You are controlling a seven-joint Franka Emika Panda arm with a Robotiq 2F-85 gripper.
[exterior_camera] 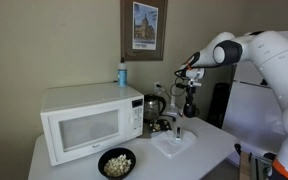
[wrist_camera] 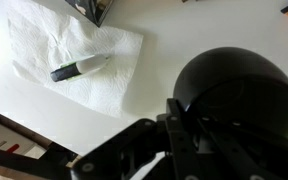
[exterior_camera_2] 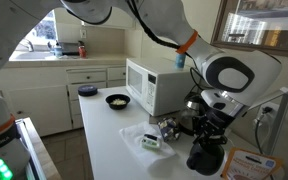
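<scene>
A black, rounded vessel (exterior_camera_2: 206, 157), like a small pot or pan, hangs upright-looking below my gripper (exterior_camera_2: 213, 121) at the right end of the counter. In the wrist view the dark vessel (wrist_camera: 234, 85) fills the right side, and my gripper is shut on its near edge or handle. Which part is gripped is hard to tell against the black fingers. The same vessel (exterior_camera: 190, 107) shows small beneath the gripper (exterior_camera: 190, 87) in the first exterior view. Whether its base touches the counter is unclear.
A white paper towel (wrist_camera: 119, 75) bears a small white-and-dark item (wrist_camera: 81, 68). Behind stand a white microwave (exterior_camera: 89, 125) and a glass kettle (exterior_camera: 152, 107). A black bowl with pale contents (exterior_camera: 116, 162) sits farther left. Bare counter (exterior_camera_2: 109, 135) lies between bowl and towel.
</scene>
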